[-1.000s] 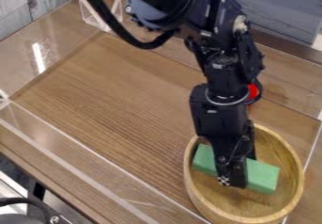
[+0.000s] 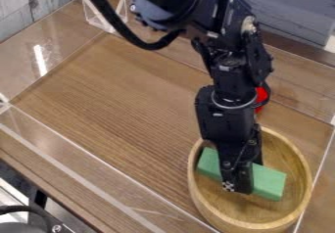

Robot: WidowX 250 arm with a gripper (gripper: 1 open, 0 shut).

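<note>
My black gripper (image 2: 236,173) hangs down from the top into a yellow bowl (image 2: 249,218) at the lower right. Its fingertips are at a green block (image 2: 265,182) lying in the bowl, and appear shut on it; the contact is partly hidden by the gripper.
A small red object (image 2: 261,97) lies behind the gripper on the right. A clear plastic item (image 2: 102,10) is at the top left. The wooden table (image 2: 78,100) is clear on the left.
The gripper, green block and bowl have shifted very slightly to the left together, the block staying low in the bowl.
</note>
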